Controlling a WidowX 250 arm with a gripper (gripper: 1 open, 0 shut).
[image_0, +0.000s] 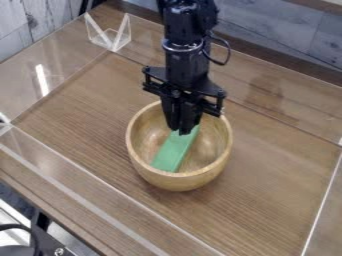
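Note:
A tan bowl sits in the middle of the wooden table, holding a green flat object. The black arm comes down from the top, and its gripper hangs over the back of the bowl, just above the green object's upper end. Whether its fingers are open or shut is unclear.
The table is clear to the left and right of the bowl. A white wire-like holder stands at the upper left. Black cables lie at the lower left corner.

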